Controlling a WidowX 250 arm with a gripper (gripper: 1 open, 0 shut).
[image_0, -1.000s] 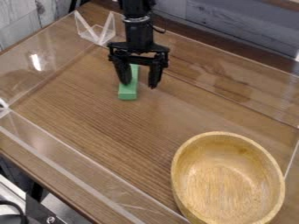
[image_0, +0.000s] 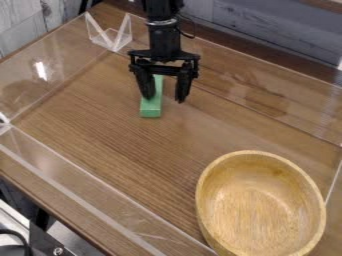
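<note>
My black gripper (image_0: 164, 78) is at the upper middle of the camera view, its fingers spread open. Between or just behind them is a green upright object (image_0: 151, 106), its lower part showing beneath the gripper. Whether the fingers touch it is unclear.
A large yellow bowl (image_0: 261, 180) sits at the lower right of the wooden table. A small clear V-shaped object (image_0: 110, 32) is at the top left. The middle and left of the table are clear. Dark cables lie at the lower left edge.
The gripper and the green object appear slightly lower in the view than a second ago, a small shift. Little else differs.
</note>
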